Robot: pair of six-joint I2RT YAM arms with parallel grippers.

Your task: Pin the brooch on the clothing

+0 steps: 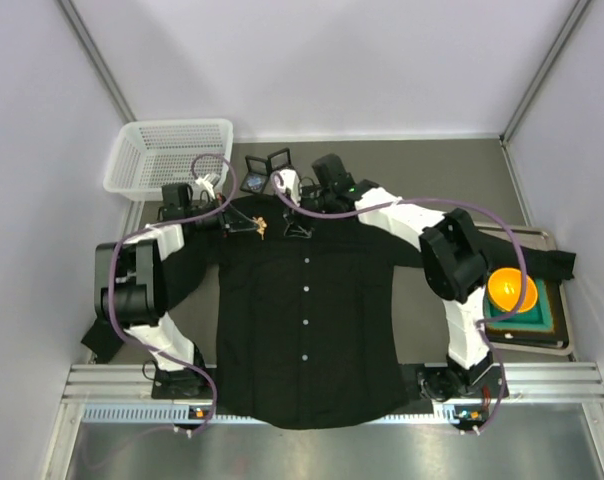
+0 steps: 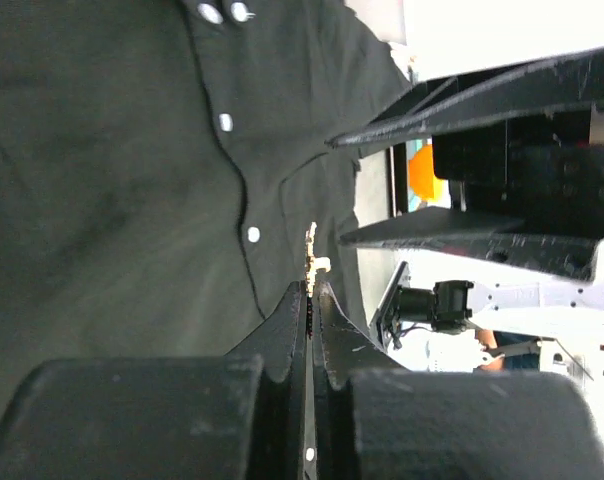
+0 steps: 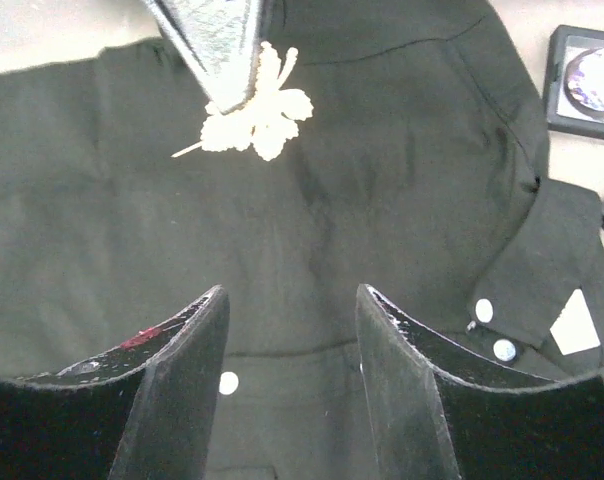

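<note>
The gold brooch is pinched by my left gripper, over the left chest of the black shirt. Seen from the left wrist, a thin edge of the brooch rises from between the closed fingertips. In the right wrist view the flower-like brooch hangs at a fingertip, with what looks like a thin pin sticking out on one side. My right gripper is open above the shirt near the collar. Only cloth shows between its fingers; the brooch is beyond them.
A white basket stands at the back left, and open dark cases lie behind the collar. A yellow bowl sits on a tray at the right. Shirt buttons run down the middle.
</note>
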